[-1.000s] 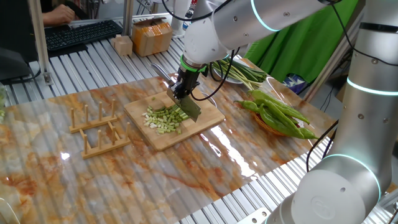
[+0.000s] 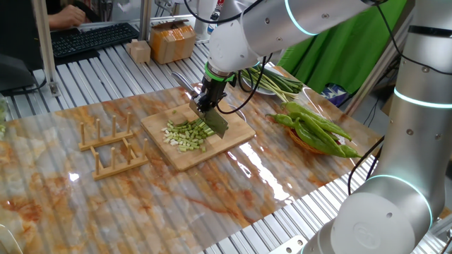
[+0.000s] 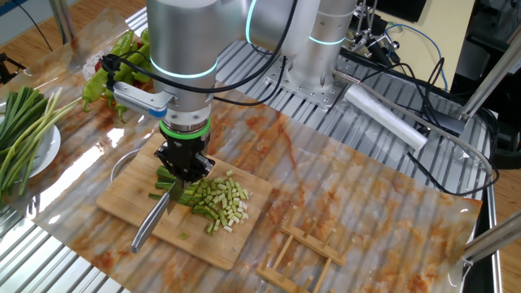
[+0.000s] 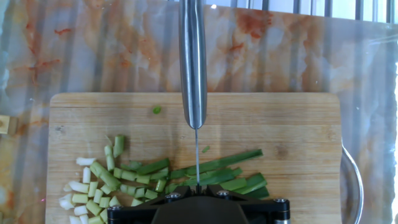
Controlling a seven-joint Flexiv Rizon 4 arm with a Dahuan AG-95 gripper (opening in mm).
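Note:
My gripper (image 2: 207, 106) is shut on a kitchen knife (image 2: 215, 121) above the cutting board. In the wrist view the knife's steel handle (image 4: 193, 68) points away from the fingers, and its thin blade edge runs back between them. On the wooden cutting board (image 4: 305, 143) lie scallions: short cut pieces (image 4: 93, 193) to the left of the blade, longer green stalks (image 4: 233, 180) under it and to its right. From the second exterior view, the handle (image 3: 151, 222) slants toward the board's near edge. Whether the blade touches the board is hard to tell.
A wooden peg rack (image 2: 113, 155) stands left of the board. Green peppers (image 2: 314, 130) fill a basket at the right, and a plate of whole scallions (image 3: 31, 138) sits beyond the board. The marbled tabletop (image 2: 162, 212) in front is bare.

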